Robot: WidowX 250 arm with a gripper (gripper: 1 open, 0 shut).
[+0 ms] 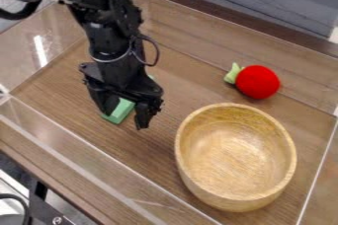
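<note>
The black gripper [123, 113] hangs low over a small green block [117, 112] left of centre, its fingers open and coming down on either side of the block. The block is partly hidden by the gripper. Whether the fingers touch it cannot be told.
An empty wooden bowl [235, 157] fills the lower right. A red object [258, 82] with a green part lies at the back right on the table [185, 61]. Cables run at the lower left edge.
</note>
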